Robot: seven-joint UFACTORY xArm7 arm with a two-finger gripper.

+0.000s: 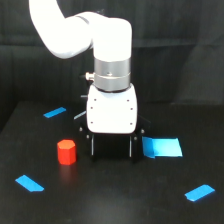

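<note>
My gripper (pixel 111 154) points down over the dark table, right of a red block (pixel 66 152) with a hexagonal outline. Its two thin dark fingers stand wide apart, so it is open. Only dark background shows between them. The red block rests on the table to the left, clear of the fingers. How high the fingertips are above the surface is hard to judge.
A light-blue square patch (pixel 167 147) lies right of the gripper. Blue strips mark the table at back left (pixel 54 112), front left (pixel 29 184) and front right (pixel 199 192). The front middle is bare, and a dark curtain (pixel 180 60) hangs behind.
</note>
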